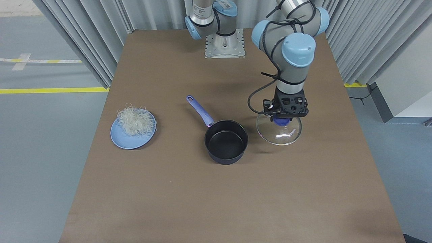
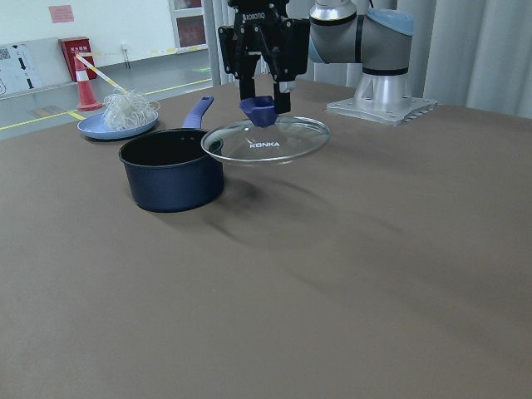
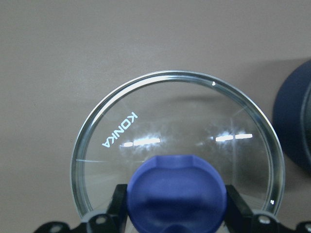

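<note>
My gripper (image 2: 264, 98) is shut on the blue knob (image 3: 176, 194) of a glass pot lid (image 1: 279, 135) marked KONKA, held in the air to the right of the pot in the front view. The dark blue saucepan (image 1: 225, 150) stands uncovered on the table, its purple handle (image 1: 199, 109) pointing to the back left; its empty inside shows. In the wrist view the pot's curved side (image 3: 294, 116) shows at the right edge.
A light blue plate (image 1: 121, 139) with a pile of white stringy strands (image 1: 135, 119) sits on the left of the brown table (image 1: 226, 202). The robot base (image 1: 225, 48) is at the back centre. The front and right of the table are clear.
</note>
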